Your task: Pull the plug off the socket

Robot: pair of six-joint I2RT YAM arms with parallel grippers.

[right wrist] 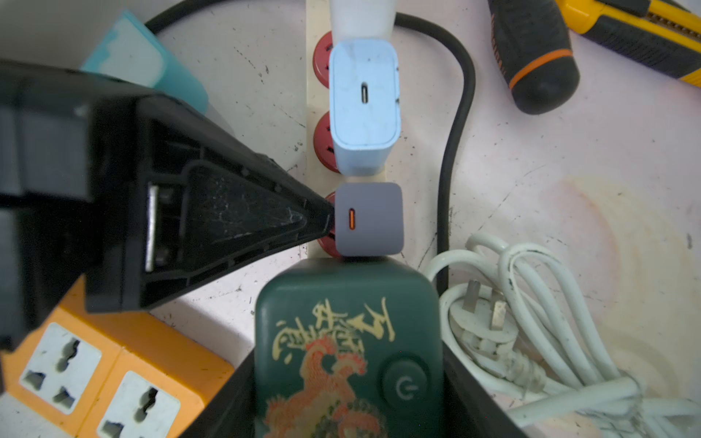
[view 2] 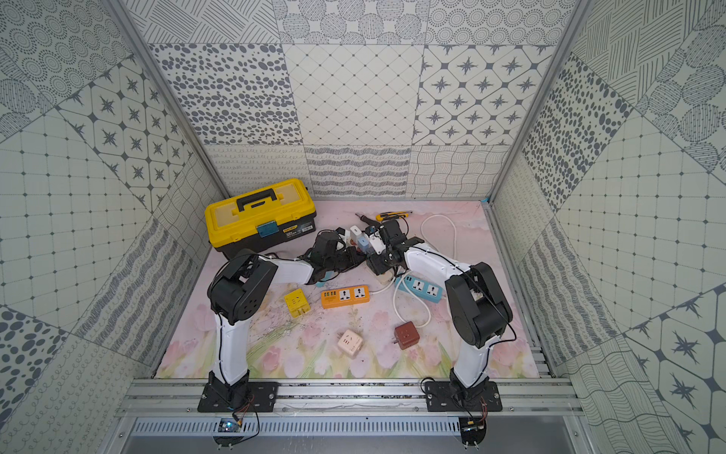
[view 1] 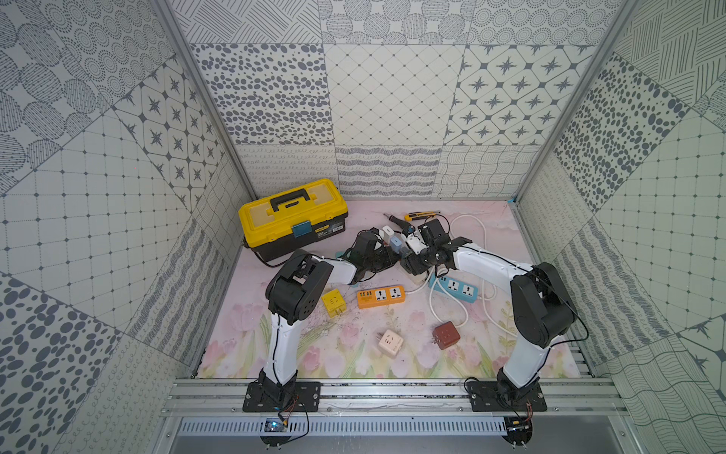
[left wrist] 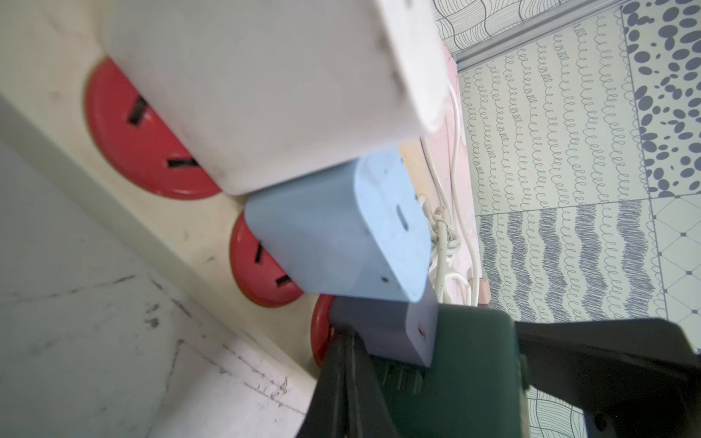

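Note:
A white power strip (right wrist: 319, 102) with red sockets carries a row of plugs: white (right wrist: 363, 16), light blue (right wrist: 364, 102), grey (right wrist: 369, 219) and a large dark green one (right wrist: 350, 314). My left gripper is shut, nothing showing between its fingers; its tip sits at the grey plug's left side, over the red socket. My right gripper has a dark finger (right wrist: 237, 401) on either side of the green plug. Whether those fingers press on it cannot be told. The right finger (left wrist: 606, 354) also shows in the left wrist view.
An orange strip (view 1: 381, 296), a blue strip (view 1: 456, 287) and a bundled white cord (right wrist: 555, 314) lie close by. Behind are a screwdriver (right wrist: 533, 58) and a cutter (view 1: 421, 215). The toolbox (view 1: 293, 215) stands at back left. Loose adapters lie in front.

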